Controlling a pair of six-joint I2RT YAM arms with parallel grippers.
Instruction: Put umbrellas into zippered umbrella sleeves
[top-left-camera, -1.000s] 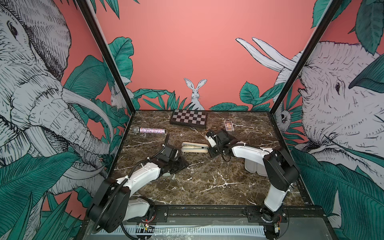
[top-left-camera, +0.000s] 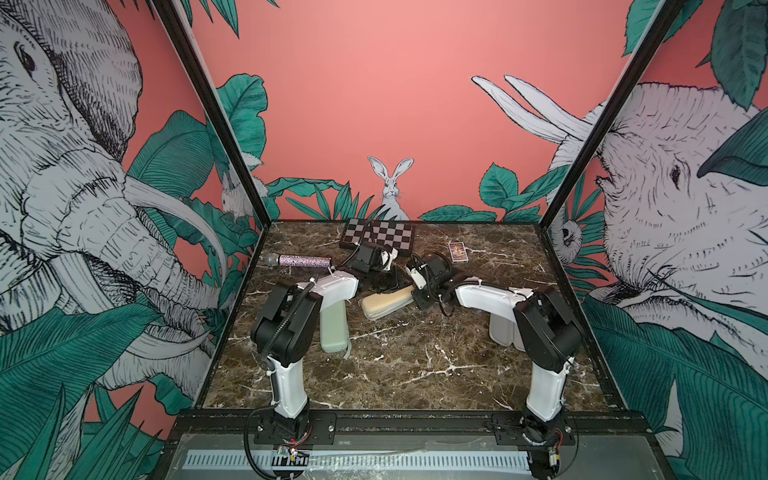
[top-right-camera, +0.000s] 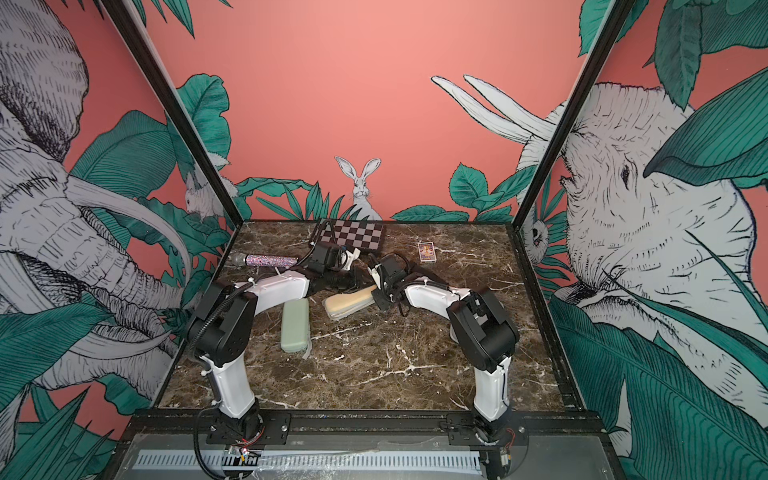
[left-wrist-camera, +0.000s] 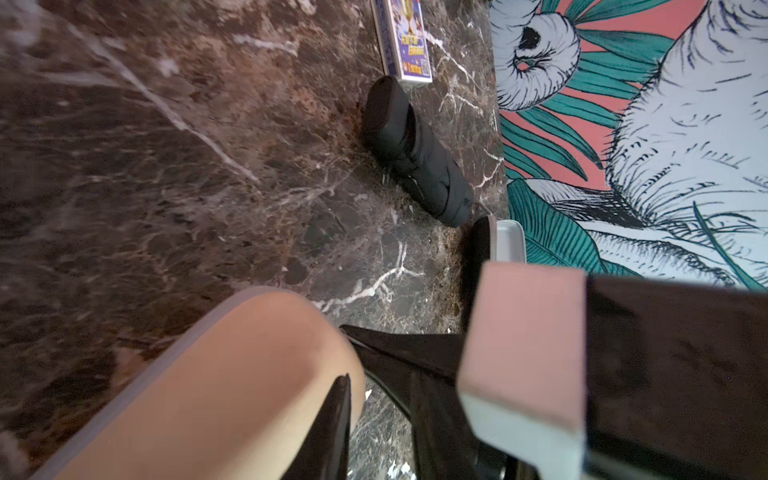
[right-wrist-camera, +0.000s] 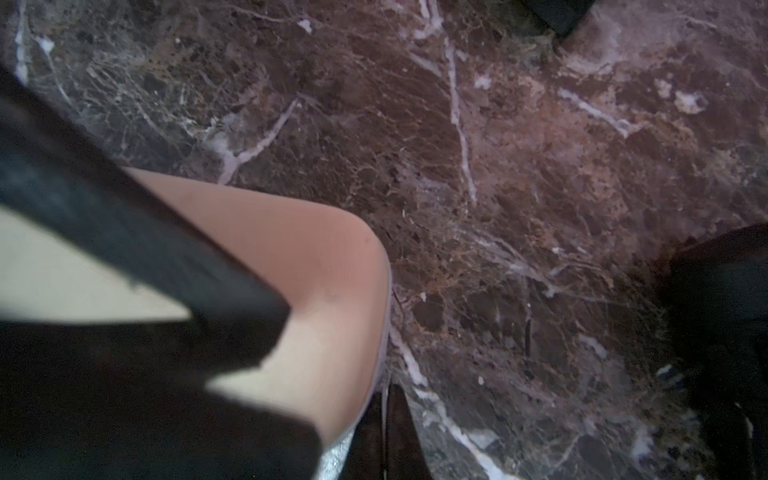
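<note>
A cream zippered case (top-left-camera: 382, 306) lies mid-table, with both arms over it. My left gripper (top-left-camera: 392, 276) hangs at its back, near its right end; how far its fingers are apart I cannot tell. My right gripper (top-left-camera: 414, 286) is low at that same end; in the right wrist view its fingertips meet beside the case's rounded corner (right-wrist-camera: 336, 320), shut. A green case (top-left-camera: 334, 328) lies to the left, a grey case (top-left-camera: 504, 332) on the right under the arm. A black folded umbrella (left-wrist-camera: 416, 152) shows in the left wrist view.
A chessboard (top-left-camera: 384, 232) lies at the back, a glittery cylinder (top-left-camera: 304, 261) back left, a small card box (top-left-camera: 457, 251) back right. The front middle of the table is clear.
My left arm has swung up and right, from the front left to over the cream case. The cream case has shifted and turned. My right gripper has moved slightly left.
</note>
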